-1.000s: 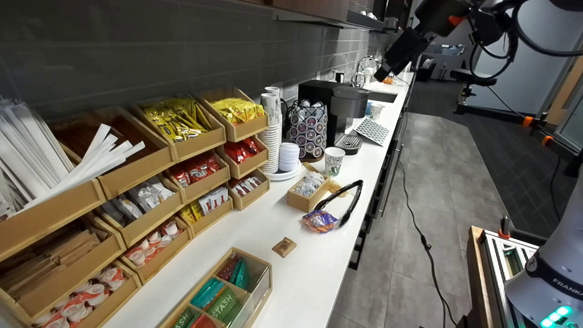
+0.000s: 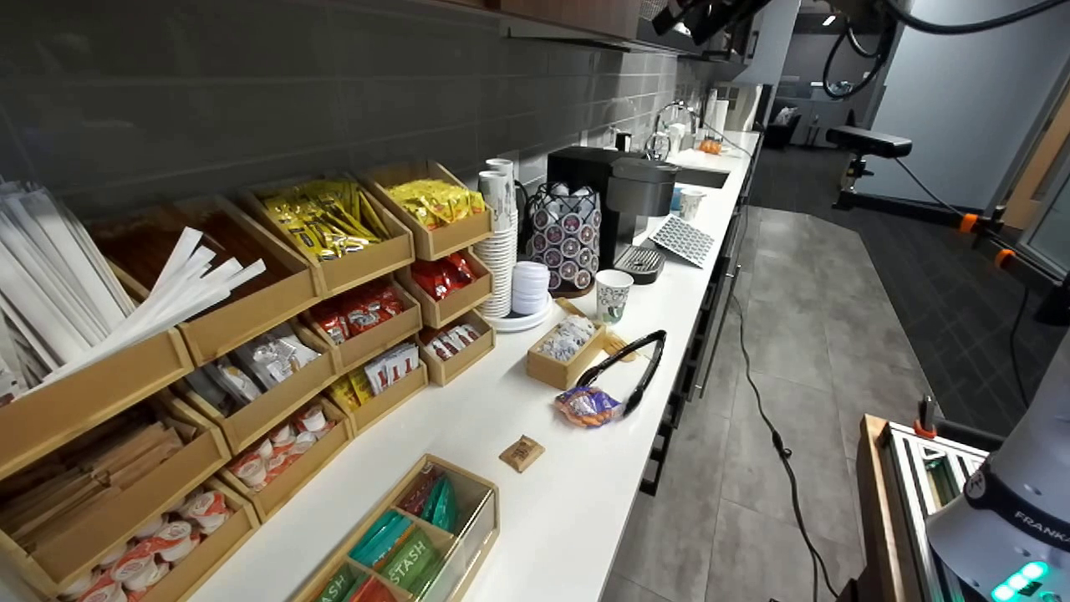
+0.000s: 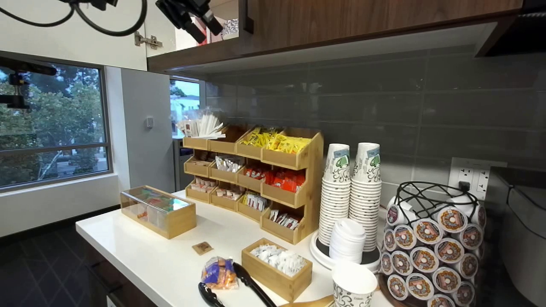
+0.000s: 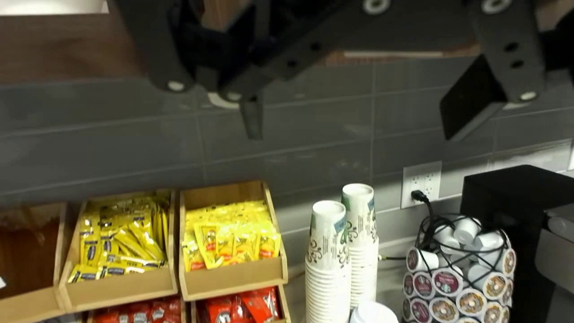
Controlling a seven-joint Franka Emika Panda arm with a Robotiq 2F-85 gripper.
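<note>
Up by the overhead cabinet (image 3: 389, 25), my gripper (image 3: 207, 31) is raised well above the counter. Its fingers (image 4: 472, 99) are spread wide in the wrist view, and only the grey tiled wall shows in the gap. In exterior view 1 the gripper is cut off by the top edge. Below stand the tiered wooden bins with yellow packets (image 4: 231, 237) and red packets (image 4: 236, 307), and stacked paper cups (image 4: 328, 269). A purple-and-orange snack bag (image 3: 220, 273) lies on the counter beside black tongs (image 3: 251, 284).
A cabinet door (image 3: 102, 38) stands open near the gripper. On the counter are a pod basket (image 2: 567, 236), a coffee machine (image 2: 642, 191), a small box of white packets (image 3: 276, 271), a single cup (image 2: 613, 296), a brown packet (image 2: 522, 453) and a tea box (image 3: 158, 209).
The gripper has risen and shifted left in exterior view 1, from in front of the far counter to the cabinet's height. Objects on the counter have not moved.
</note>
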